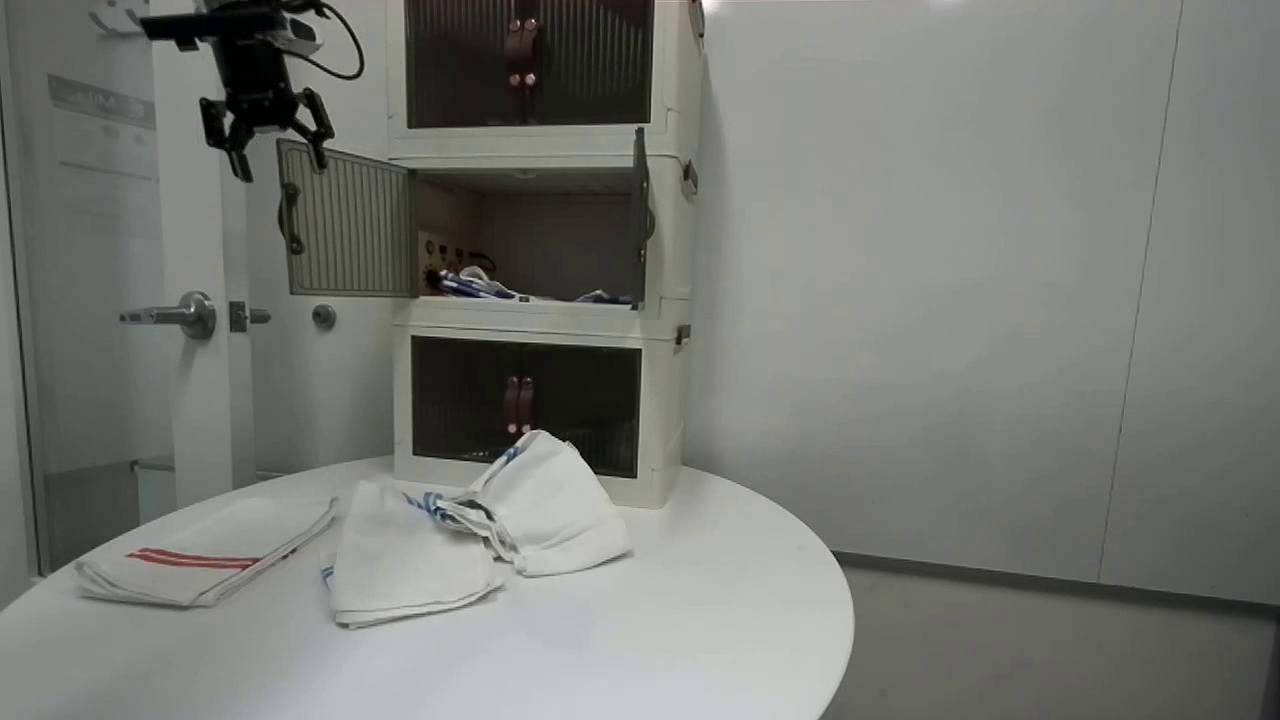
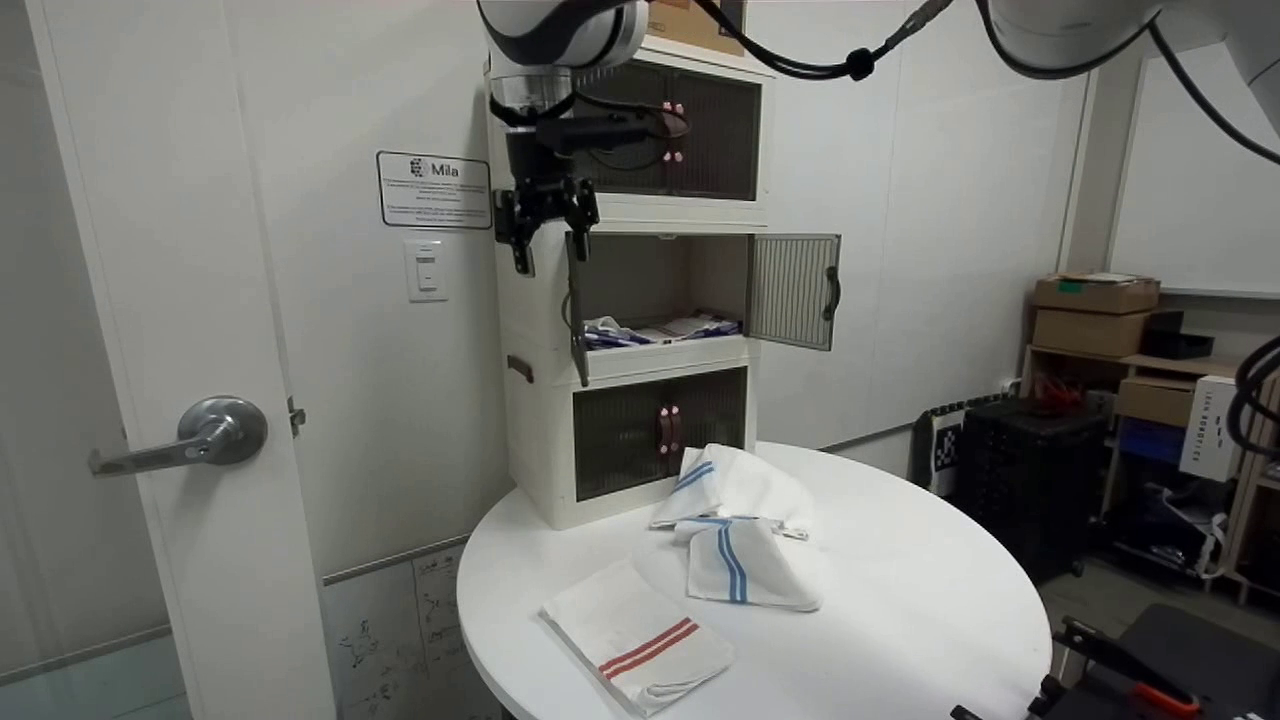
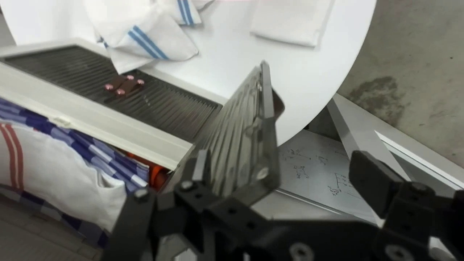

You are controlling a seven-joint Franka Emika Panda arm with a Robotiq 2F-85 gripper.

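Note:
High beside the cabinet's middle compartment, my gripper (image 1: 282, 172) stands open with its fingers pointing down. In the wrist view the left ribbed door (image 3: 243, 135) of that compartment appears between the spread fingers, lower than them; whether they touch it I cannot tell. Both middle doors are swung out, the right door (image 2: 794, 292) included. Inside the compartment (image 1: 558, 240) lie folded cloths (image 3: 56, 161), white with red stripes and blue checked. On the round table (image 1: 708, 600) rest a red-striped towel (image 1: 210, 552) and two blue-striped white towels, one flat (image 1: 408, 558), one rumpled (image 1: 558, 510).
The lower cabinet (image 1: 528, 408) and upper cabinet (image 1: 528, 60) have shut dark doors. A room door with a metal handle (image 2: 198, 438) stands at the left. The table's right side is bare.

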